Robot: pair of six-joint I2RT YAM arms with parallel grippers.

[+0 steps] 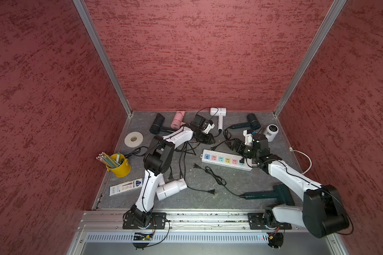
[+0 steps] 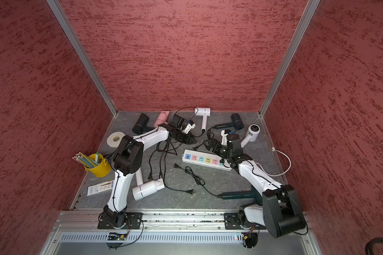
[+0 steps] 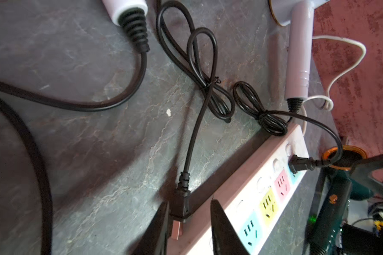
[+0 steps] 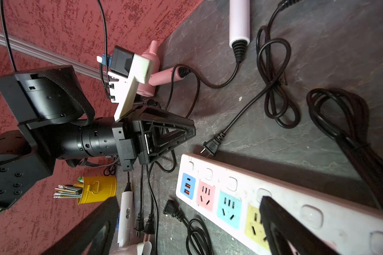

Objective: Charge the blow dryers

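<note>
The white power strip (image 1: 215,158) lies mid-table, one black plug (image 3: 299,163) in its right-end socket. A loose black plug (image 4: 212,145) lies behind the strip's left end. My left gripper hangs above that plug with its fingers apart, apparently holding nothing. My right gripper stands open over the strip's right half. White dryers (image 1: 218,111) (image 1: 270,132), a pink dryer (image 1: 177,119) and black dryers (image 1: 253,121) (image 1: 156,122) lie at the back and right; a dark green dryer (image 1: 259,194) and another white one (image 1: 170,189) lie at the front.
A yellow pen bucket (image 1: 120,170), a tape roll (image 1: 130,142) and a long pack (image 1: 121,189) occupy the left side. Loose cords cross the middle. The dark green dryer's bundled black cord and plug lie in front of the strip.
</note>
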